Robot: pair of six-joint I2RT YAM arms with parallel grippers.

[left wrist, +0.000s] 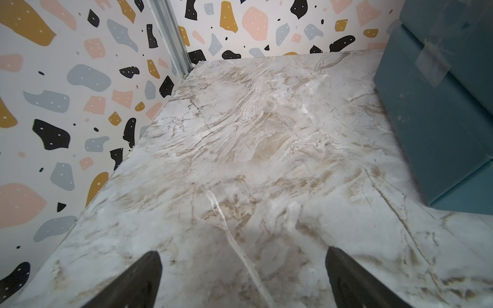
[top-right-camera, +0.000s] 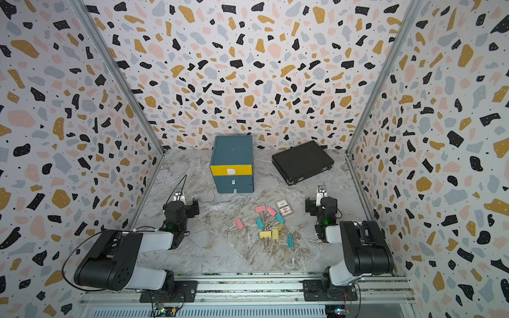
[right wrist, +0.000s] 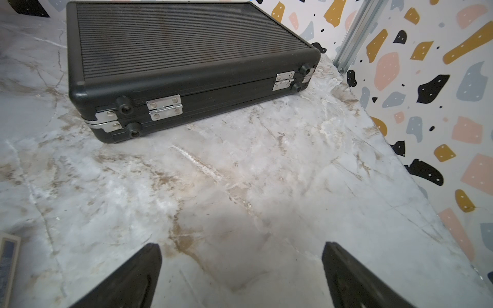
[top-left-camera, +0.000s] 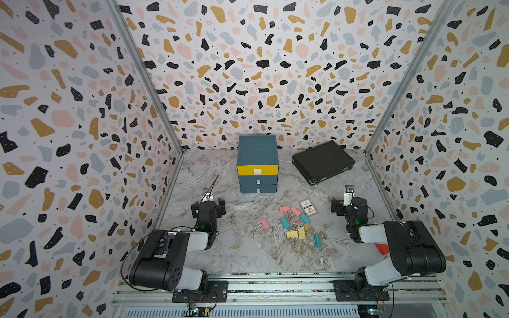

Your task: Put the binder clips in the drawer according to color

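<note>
A blue three-level drawer unit with a yellow top drawer front stands at the back middle, all drawers shut. Loose on the table in front of it are pink clips, teal clips and yellow clips. My left gripper is open over bare marble, left of the unit, whose side fills the right of the left wrist view. My right gripper is open and empty, facing the black case, right of the clips.
A black case lies at the back right. A small card box lies beside the clips. A red object is partly hidden behind the right arm. The table's back left is clear.
</note>
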